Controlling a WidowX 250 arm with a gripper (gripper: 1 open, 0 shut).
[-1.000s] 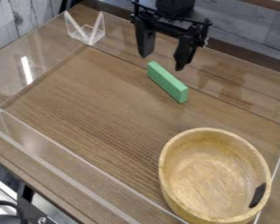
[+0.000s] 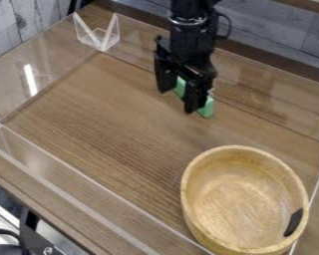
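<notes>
A black robot gripper (image 2: 178,91) hangs over the wooden table, its two fingers apart in front of a green block (image 2: 201,107). The block lies on the table, partly hidden behind the gripper's fingers and body. Whether the fingers touch it I cannot tell.
A large tan bowl (image 2: 242,184) fills the lower right. A clear wire or plastic holder (image 2: 99,30) stands at the back left near the table's edge. The left and middle of the table (image 2: 83,129) are bare.
My gripper has come down and forward from the back of the table and turned, so that it now covers much of the green block, which was in plain view before.
</notes>
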